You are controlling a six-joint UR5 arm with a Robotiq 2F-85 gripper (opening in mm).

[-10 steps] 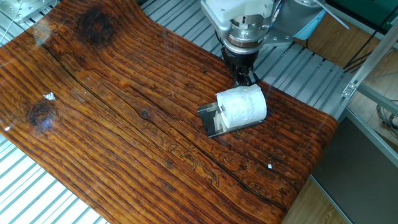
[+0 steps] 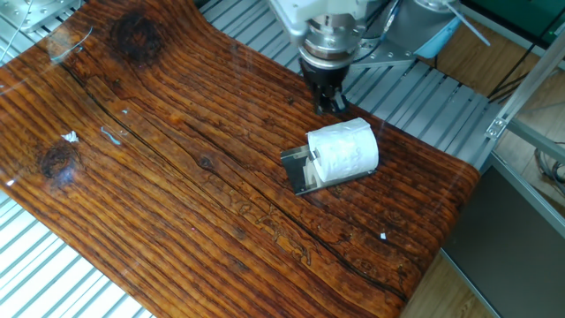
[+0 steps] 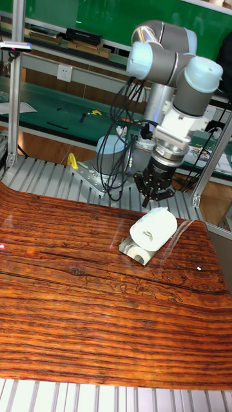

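A white paper roll [image 2: 344, 150] lies on its side on a small holder [image 2: 297, 173] with a dark, shiny plate, near the table's back edge. In the other exterior view the roll [image 3: 154, 228] shows its round end with the core hole, and the holder [image 3: 136, 252] sticks out from under it. My black gripper [image 2: 330, 108] points downward just behind and above the roll, apart from it. Seen from the front, the gripper [image 3: 155, 196] hangs over the back edge. Its dark fingers blend together, so their opening is unclear. Nothing shows held.
The brown wooden table [image 2: 203, 203] is mostly bare to the left and front. Small white scraps [image 2: 70, 137] lie and a pale blue reflection shows on its left part. Behind it, the robot base [image 3: 109, 161] stands on a ribbed metal surface with loose cables.
In the last second my gripper has moved left in exterior view 2 and slightly up, away from the roll. The roll and its holder have stayed put.
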